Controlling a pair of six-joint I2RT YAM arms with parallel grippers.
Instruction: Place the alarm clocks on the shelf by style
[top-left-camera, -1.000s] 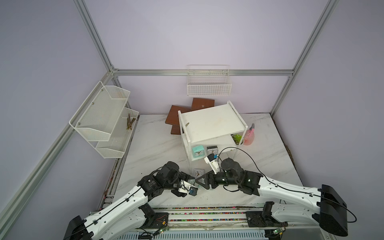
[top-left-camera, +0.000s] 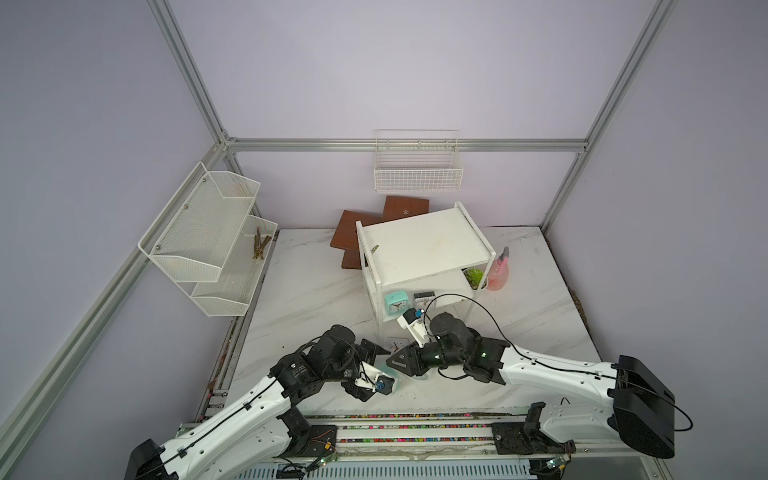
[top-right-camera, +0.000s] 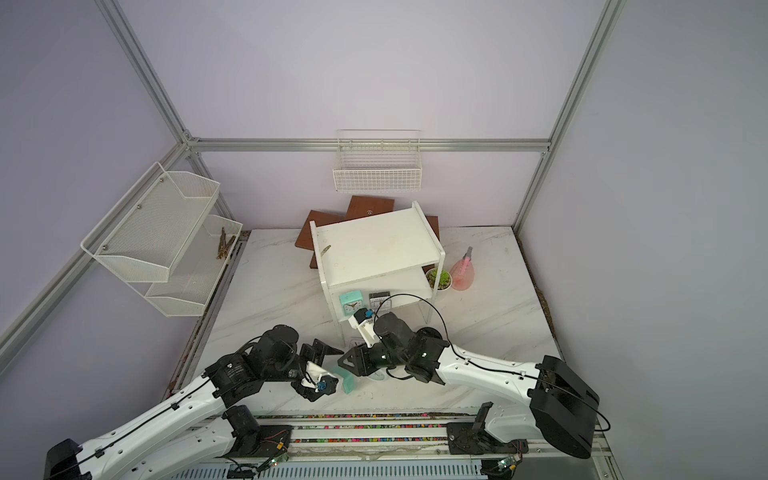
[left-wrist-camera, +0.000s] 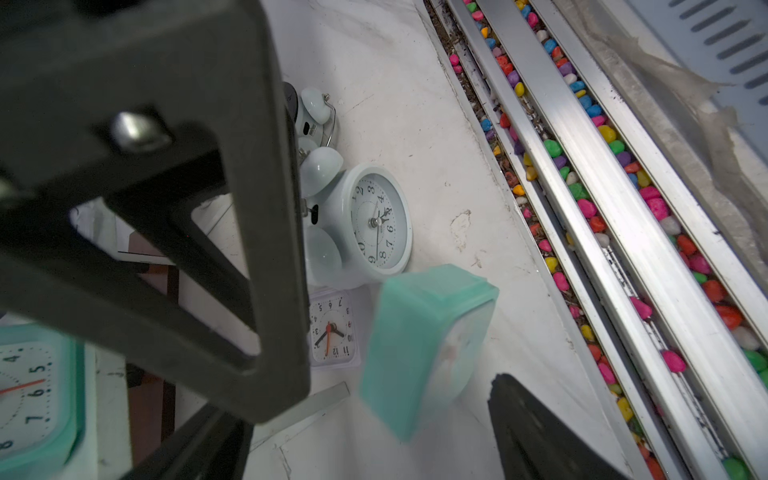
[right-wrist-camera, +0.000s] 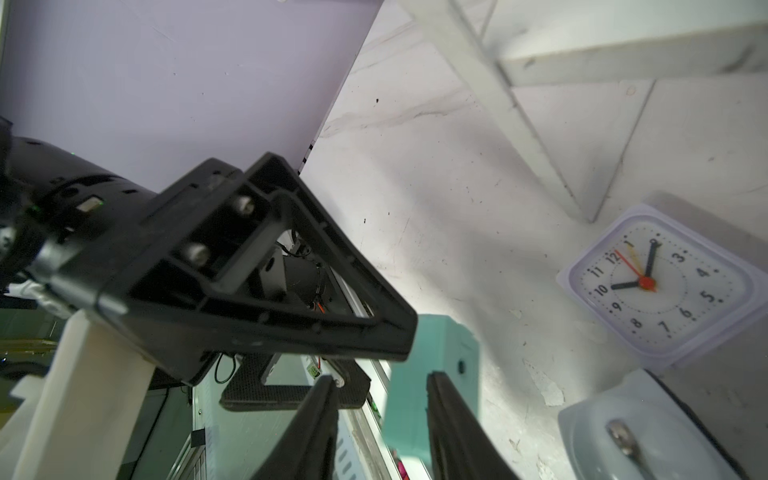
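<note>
A teal square clock (left-wrist-camera: 432, 336) is tilted and blurred between the two grippers. My left gripper (top-left-camera: 387, 369) has its fingers spread on both sides of it, with gaps visible in the left wrist view. My right gripper (top-left-camera: 400, 364) is beside the clock with its fingers close together; in the right wrist view the clock (right-wrist-camera: 436, 384) partly overlaps one finger. On the shelf unit (top-left-camera: 428, 240), another teal clock (top-left-camera: 396, 301) sits beside a dark-and-white clock (top-left-camera: 424, 299). A white square clock (right-wrist-camera: 656, 284) and a white twin-bell clock (left-wrist-camera: 376, 220) are on the table.
Another bell clock (left-wrist-camera: 312, 112) is partly hidden behind the right gripper. A potted plant (top-right-camera: 438, 277) and a pink bottle (top-right-camera: 462, 272) stand right of the shelf. Brown boards (top-left-camera: 405, 207) lie behind it. The table's left side is clear.
My right arm has shifted left over the second. My left gripper has let the teal square clock drop from between its fingers. More of the teal clock shows between the grippers now. The left arm has barely moved.
</note>
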